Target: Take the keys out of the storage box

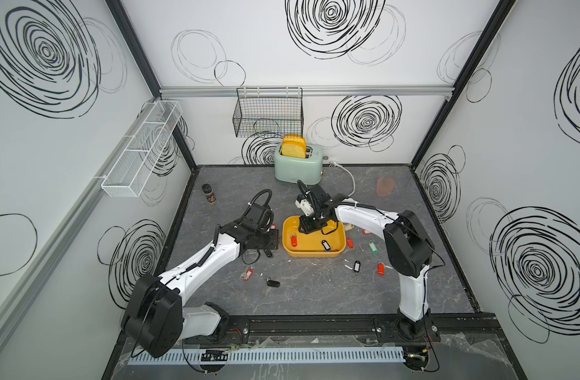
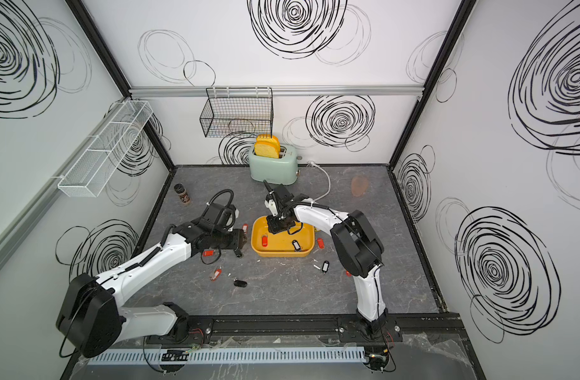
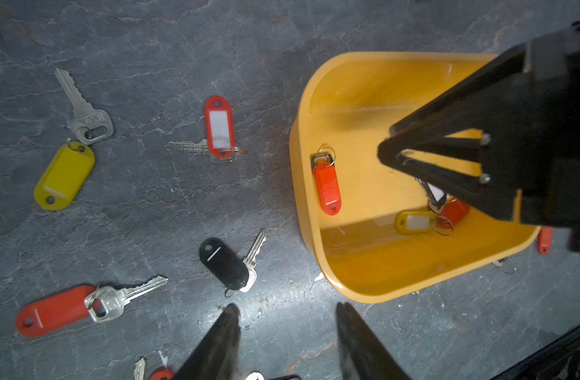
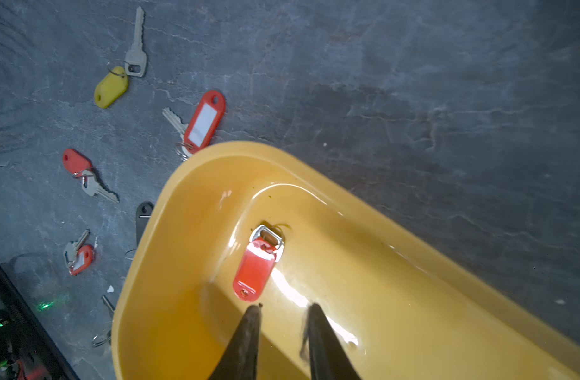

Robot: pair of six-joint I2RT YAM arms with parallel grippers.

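Observation:
The yellow-orange storage box (image 1: 314, 252) stands mid-table. A key with a red tag (image 4: 255, 269) lies flat on its floor near one end. In the left wrist view, a yellow tag (image 3: 414, 221), a red tag (image 3: 453, 212) and a white-labelled dark tag (image 3: 435, 193) lie together in the box, partly behind the right gripper. My right gripper hangs over the box beside the red-tagged key, fingers a little apart and nothing seen between them. Left of the box, my left gripper is open above the table, empty.
Around the box lie several loose keys, among them a black-tagged key (image 3: 224, 263), a yellow-tagged key (image 3: 65, 175) and a green tag (image 1: 373, 247). Behind the box stands a mint toaster (image 1: 298, 167). The front of the table is mostly clear.

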